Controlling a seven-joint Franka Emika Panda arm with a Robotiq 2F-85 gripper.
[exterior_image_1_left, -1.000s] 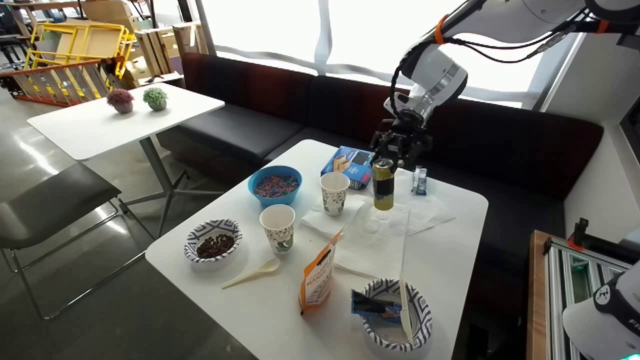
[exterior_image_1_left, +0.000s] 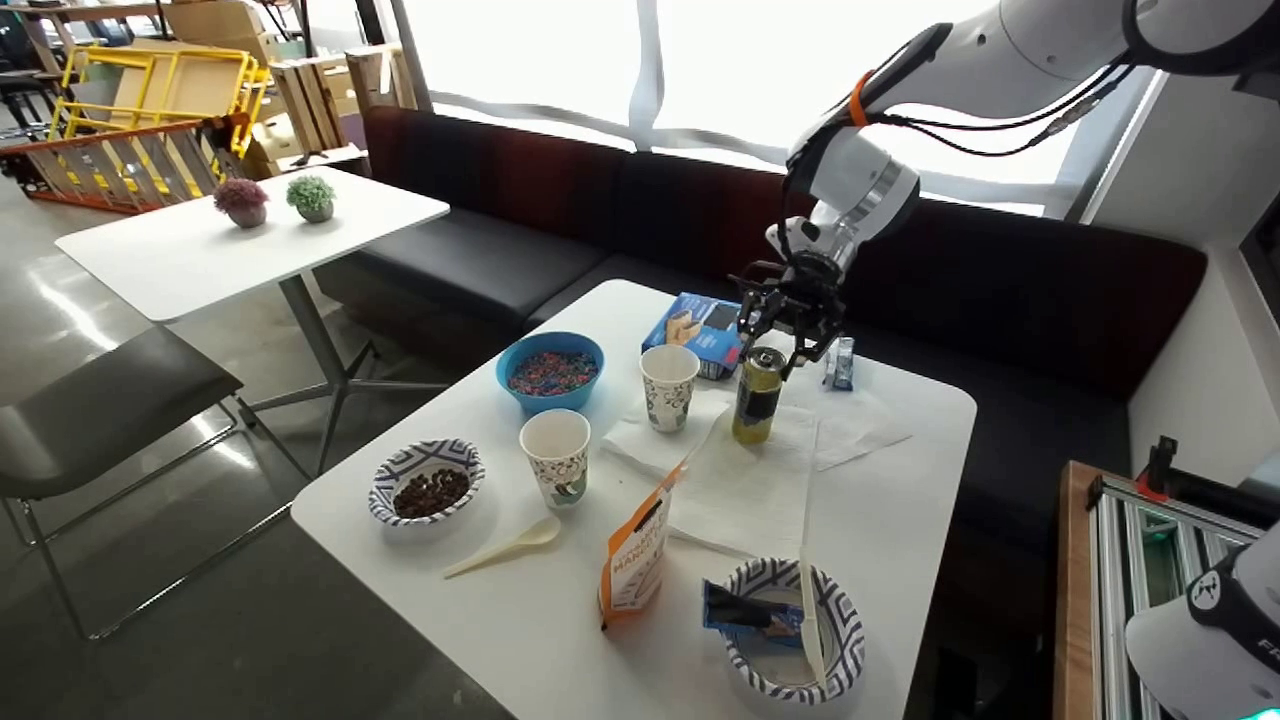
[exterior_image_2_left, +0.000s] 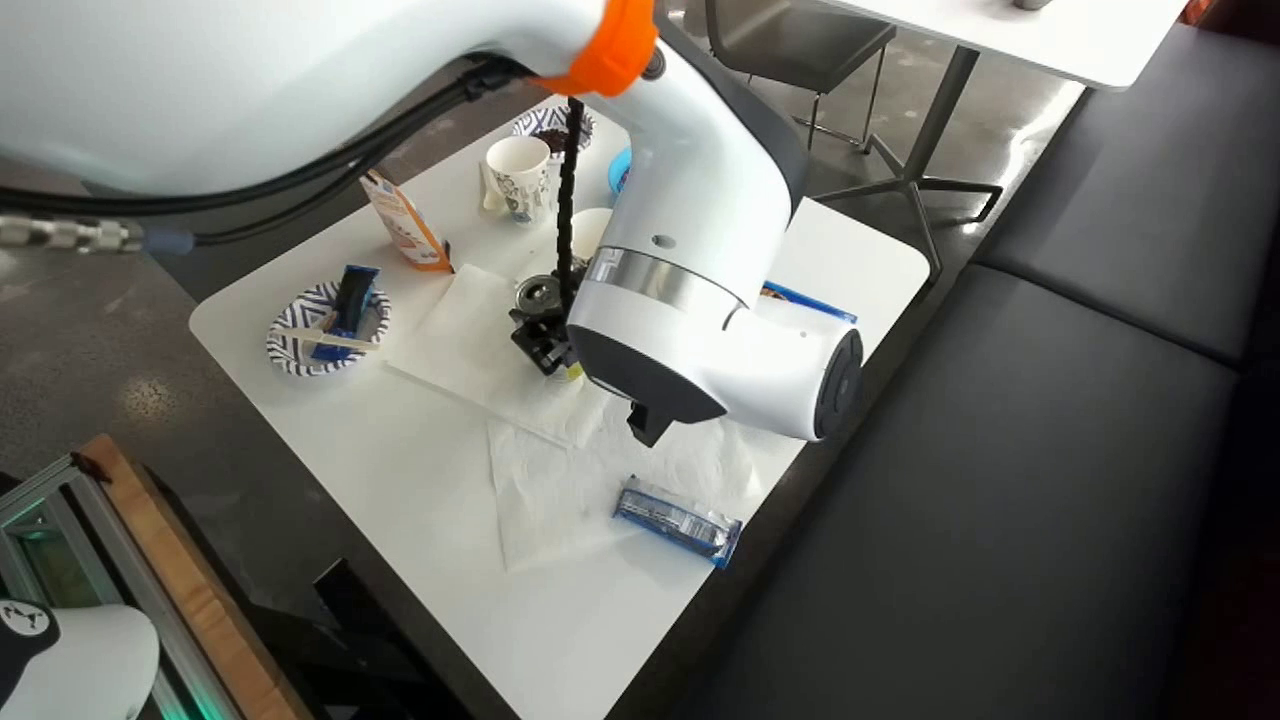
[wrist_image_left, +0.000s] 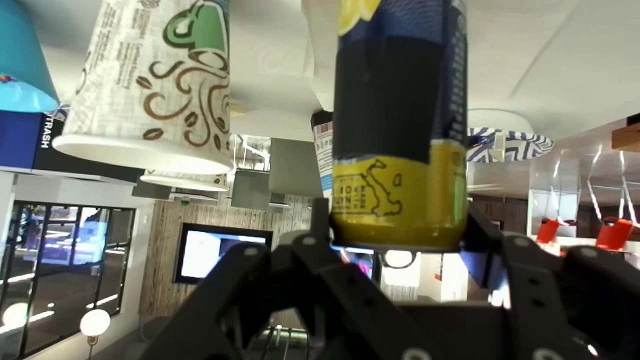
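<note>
A yellow and dark-blue can (exterior_image_1_left: 756, 402) stands slightly tilted over the white napkin (exterior_image_1_left: 756, 492) in exterior view 1; whether its base touches the napkin cannot be told. Around the upper part of the can is my gripper (exterior_image_1_left: 782, 346), shut on it. In the wrist view, which is upside down, the can (wrist_image_left: 399, 132) fills the space between the two dark fingers. From exterior view 2, the arm hides most of the can, leaving its metal top (exterior_image_2_left: 540, 292) showing.
Close to the can stands a paper cup (exterior_image_1_left: 668, 390), with a blue box (exterior_image_1_left: 708, 330) behind. Another cup (exterior_image_1_left: 558, 462), an orange pouch (exterior_image_1_left: 636, 558), a blue bowl (exterior_image_1_left: 552, 372) and patterned bowls (exterior_image_1_left: 429, 450) share the table. Bare tabletop shows at the right (exterior_image_1_left: 924, 456).
The can and my gripper have moved slightly left and nearer the front in exterior view 1, and lower in the picture. The can leans more now and covers the ring mark on the napkin.
</note>
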